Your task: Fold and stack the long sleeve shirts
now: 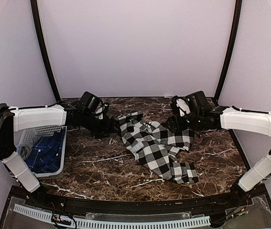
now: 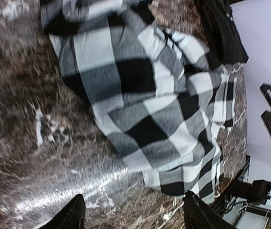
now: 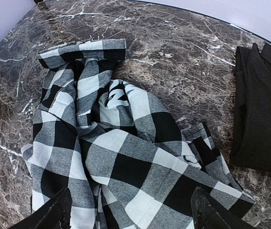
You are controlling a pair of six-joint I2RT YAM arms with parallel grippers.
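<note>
A black-and-white checked shirt (image 1: 150, 148) lies crumpled across the middle of the dark marbled table, stretching from back left to front right. In the right wrist view the shirt (image 3: 121, 152) shows a narrow flap at its far end and bunched folds. My left gripper (image 1: 110, 128) stands open beside the shirt's left far end, its fingers (image 2: 71, 214) apart with only bare table between them. Over the right part of the cloth is my right gripper (image 1: 174, 126), its fingers (image 3: 54, 212) parted, with the shirt beneath. Whether cloth sits between those fingers does not show.
A black folded cloth (image 3: 264, 105) rests at the back right, partly behind the right arm from above. At the left, a grey basket (image 1: 63, 152) holds a blue checked garment (image 1: 47, 152). Bare table lies left of and in front of the shirt.
</note>
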